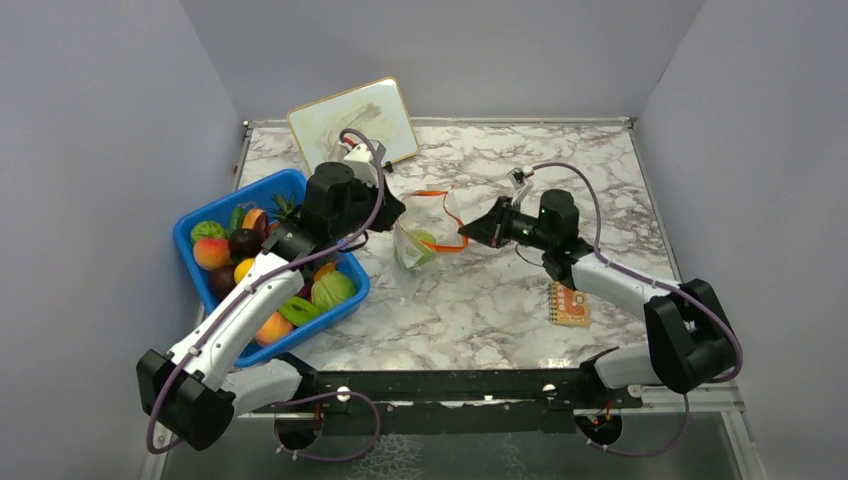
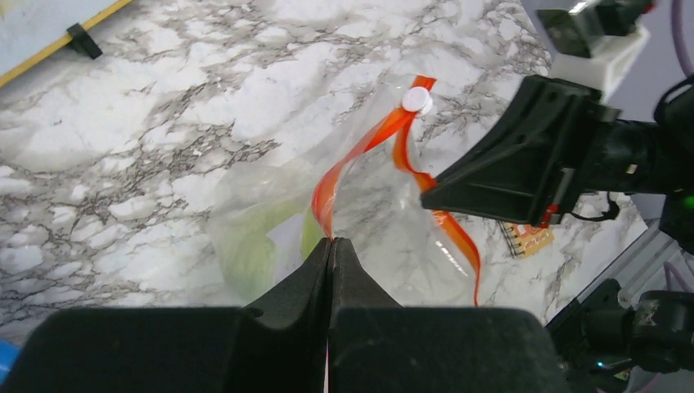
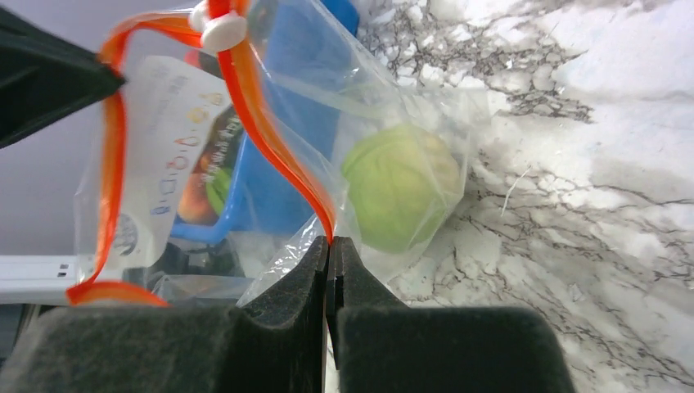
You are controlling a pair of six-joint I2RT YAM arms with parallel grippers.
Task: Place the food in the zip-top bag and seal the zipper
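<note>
A clear zip top bag (image 1: 407, 272) with an orange zipper strip (image 1: 432, 193) hangs between my two grippers, its mouth spread open. Inside it rests a round pale green food item, also visible through the plastic in the left wrist view. A white slider (image 2: 416, 100) sits on the zipper, on the stretch between the grippers. My left gripper is shut on one side of the orange rim, which runs into its fingertips. On the opposite side, the right gripper pinches the rim just as tightly.
A blue basket (image 1: 183, 245) of fruit and vegetables stands on the left, partly under the left arm. At the back leans a whiteboard (image 1: 345, 120) on small feet. An orange notebook (image 1: 569, 306) lies near the right arm. Bare marble table (image 1: 470, 330) shows in front.
</note>
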